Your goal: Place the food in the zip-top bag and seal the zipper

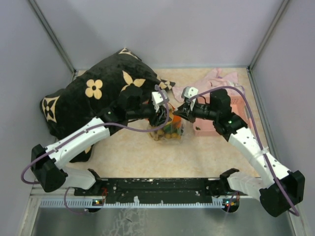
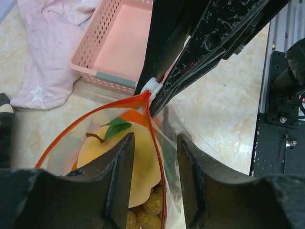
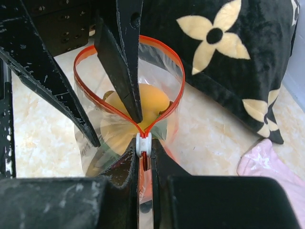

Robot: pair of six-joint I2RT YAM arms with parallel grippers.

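The clear zip bag [image 1: 167, 132] holds yellow and green food, including a yellow pear-like piece [image 2: 114, 162] and small round pieces [image 2: 150, 205]. My right gripper is shut on the bag's white zipper slider [image 3: 144, 145], where the red zip strip [image 2: 81, 119] meets in a point. My left gripper is open, its fingers either side of the red strip near the slider, above the bag's opening, which gapes wide.
A pink basket [image 1: 211, 130] stands right of the bag, with a pink cloth [image 2: 45, 67] behind it. A dark patterned cushion [image 1: 93, 88] fills the back left. The front table is clear.
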